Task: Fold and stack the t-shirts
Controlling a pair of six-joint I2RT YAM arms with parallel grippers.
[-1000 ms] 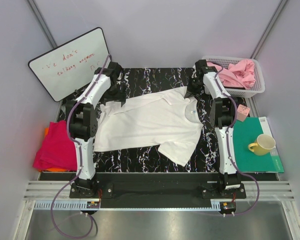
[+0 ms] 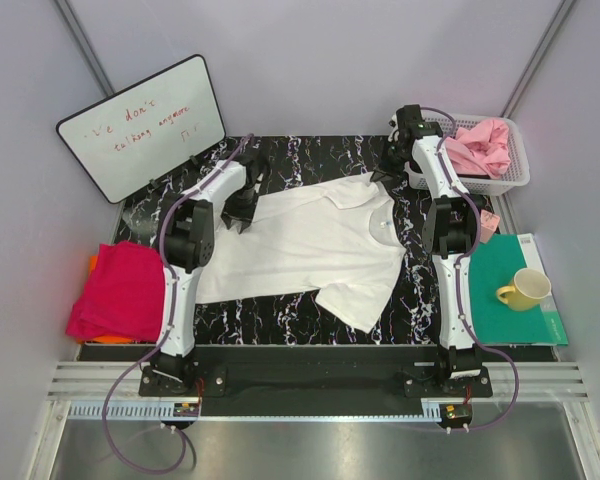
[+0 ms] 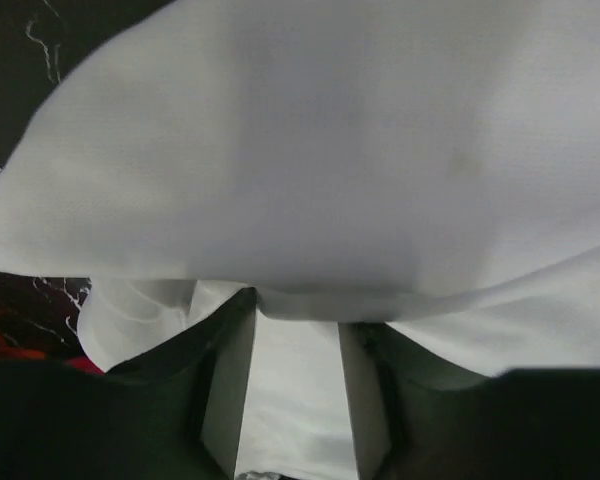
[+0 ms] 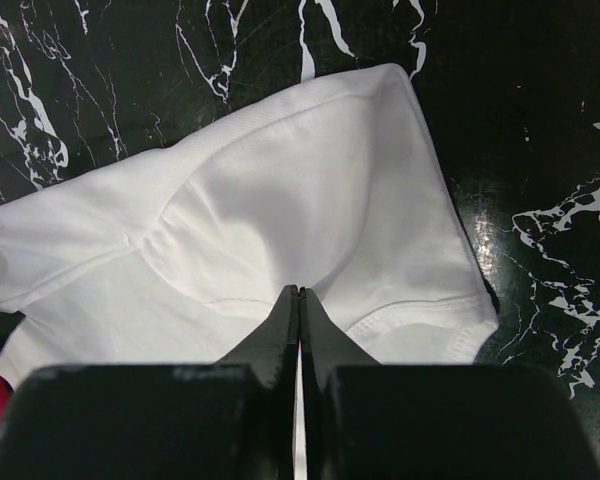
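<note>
A white T-shirt (image 2: 290, 250) is spread over the black marble table, one sleeve pointing toward the front right. My left gripper (image 2: 242, 225) is down on its upper left part; in the left wrist view its part-open fingers (image 3: 227, 370) meet a folded edge of the white fabric (image 3: 360, 140), and whether they grip it is unclear. My right gripper is shut, over the upper right corner of the shirt (image 4: 260, 200), with nothing visible between its fingertips.
A folded red cloth (image 2: 115, 300) lies at left, a whiteboard (image 2: 140, 125) behind it. A white basket (image 2: 520, 165) of pink cloth stands back right. A green mat (image 2: 490, 300) with a yellow mug (image 2: 530, 288) and a pink block (image 2: 488, 225) are at right.
My left gripper has moved down and right in the top view, onto the shirt's upper left part. The right arm has shifted slightly toward the back.
</note>
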